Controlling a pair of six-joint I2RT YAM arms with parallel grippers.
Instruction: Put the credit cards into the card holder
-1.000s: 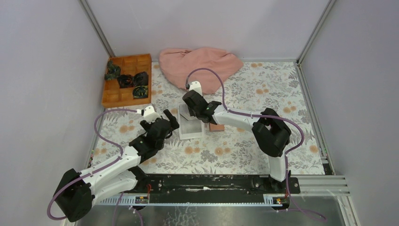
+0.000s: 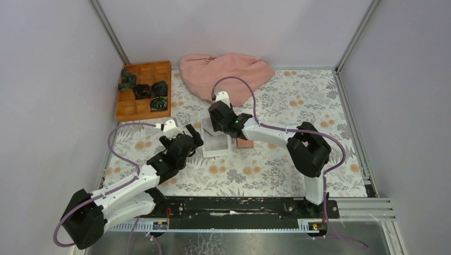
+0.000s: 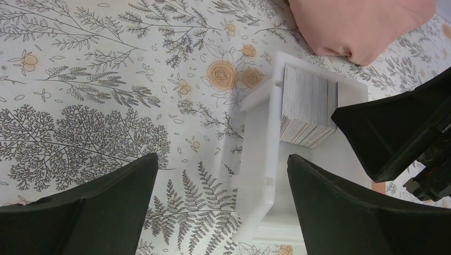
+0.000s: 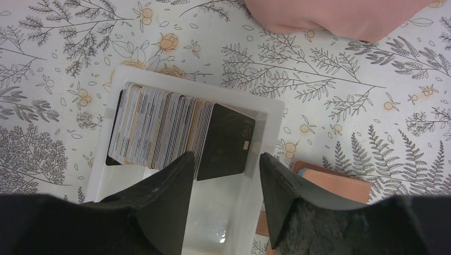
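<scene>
A white box holds a long row of credit cards standing on edge in its far part. A black card leans at the right end of the row. Above that end hangs my right gripper, its fingers apart, with the black card in view below the gap and nothing gripped. The brown card holder lies on the table just right of the box, partly covered by the right finger. My left gripper is open and empty at the box's left side.
A pink cloth lies at the back. An orange compartment tray with dark items stands at the back left. The patterned table is clear on the right and in front.
My right gripper has shifted very slightly to the right over the box. The left arm, the box and the card holder stay where they were.
</scene>
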